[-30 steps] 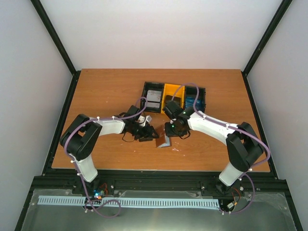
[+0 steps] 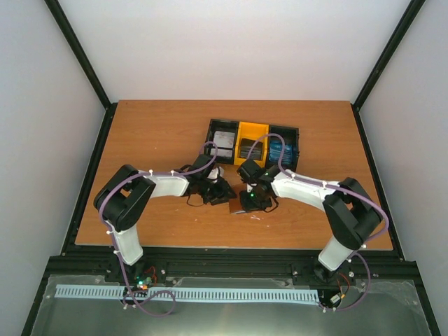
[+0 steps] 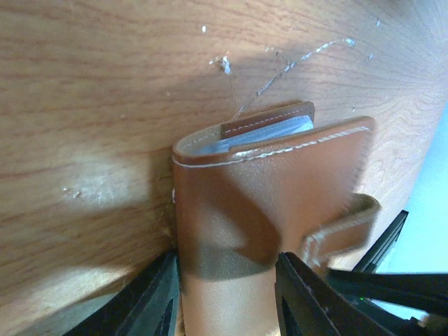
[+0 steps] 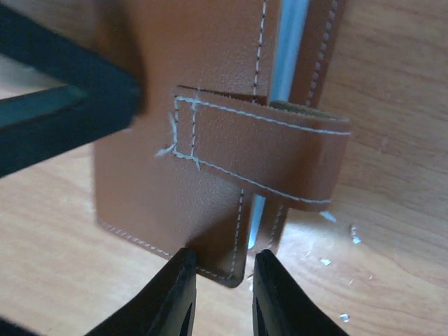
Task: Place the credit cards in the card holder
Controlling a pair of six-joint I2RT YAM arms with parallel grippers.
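The brown leather card holder [image 2: 234, 206] rests on the table between both arms. Seen from the left wrist, the holder [image 3: 224, 189] is folded, with a pale blue edge [image 3: 280, 130], a card or a sleeve, showing inside. My left gripper is part open, its fingers apart at the holder's folded side; contact cannot be told. In the right wrist view the holder's strap [image 4: 262, 147] crosses its opening, and a blue strip [image 4: 290, 49] shows between the leather sides. My right gripper has its fingers apart at the holder's near corner, with no firm hold showing.
Behind the arms stands a tray with a black left compartment [image 2: 211, 133] holding white items, a yellow middle [image 2: 253, 128] with dark items, and a black right compartment [image 2: 295, 136] with blue ones. The table [image 2: 161, 129] is clear to both sides. Small scraps [image 4: 355, 234] lie near the holder.
My right gripper has come in lower over the holder's right side. The left gripper has shifted slightly right.
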